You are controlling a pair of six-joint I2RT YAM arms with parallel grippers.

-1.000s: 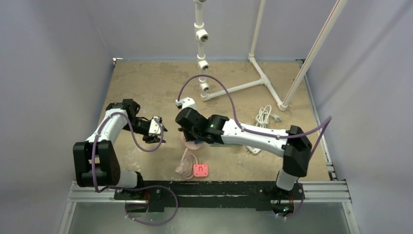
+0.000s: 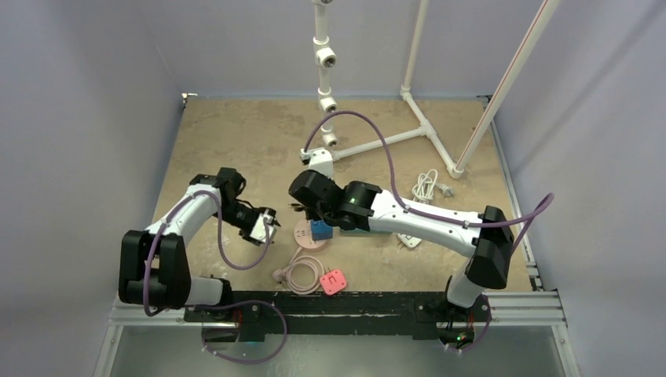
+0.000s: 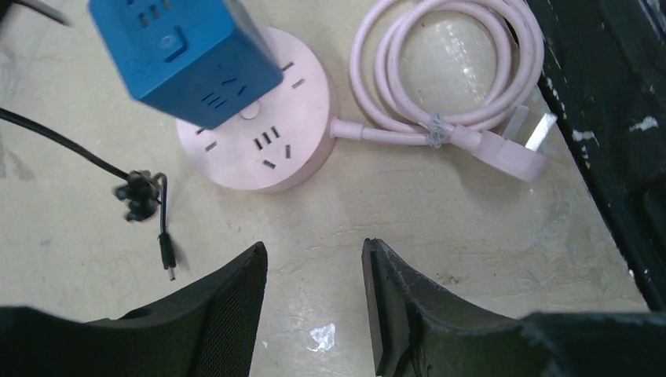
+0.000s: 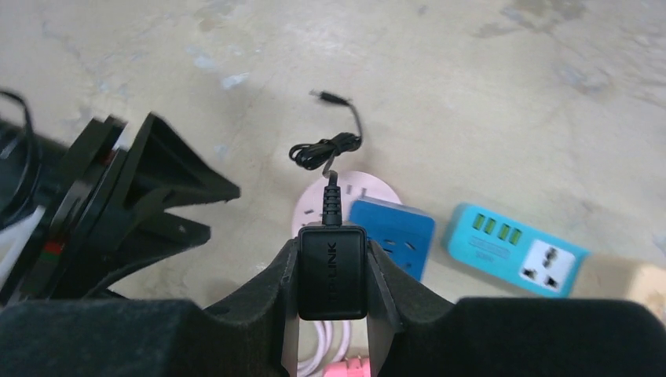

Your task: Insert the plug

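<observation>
A black TP-LINK adapter (image 4: 331, 271) is held between the fingers of my right gripper, its black cable (image 4: 328, 145) bundled and dangling. Beneath are a round pink power strip (image 3: 279, 157) and a blue cube (image 3: 184, 59) sitting on it. My left gripper stands open at the strip's side, low over the table, nothing between its fingers; in the top view it is left of the strip. The strip's pink coiled cord (image 3: 393, 86) ends in a plug (image 3: 510, 161).
A red-pink cube (image 2: 332, 282) lies near the front edge. A cyan strip (image 4: 510, 247), a white coiled-cord strip (image 2: 424, 184) and white pipe frames (image 2: 424, 129) are to the right and back. The back-left table is clear.
My right arm has lifted and shifted right and back, uncovering more of the blue cube. My left arm has moved slightly right and toward the front.
</observation>
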